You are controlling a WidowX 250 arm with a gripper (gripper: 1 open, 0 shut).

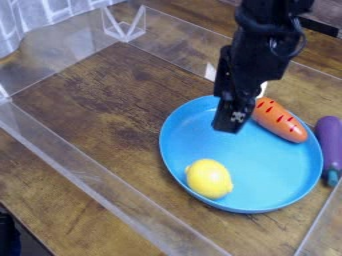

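Note:
My black gripper [230, 115] is open, hanging over the upper left part of a blue plate [254, 180], just left of an orange toy carrot [279, 120]. A yellow lemon [209, 178] sits on the plate's lower left. The carrot lies on the upper right of the plate, its far end by the gripper. A purple eggplant [329, 150] lies outside the plate at the right edge.
Clear plastic walls border the wooden table [94, 100] along the left and lower left. The wood left of the plate is bare. A small white frame [123, 25] stands at the upper left.

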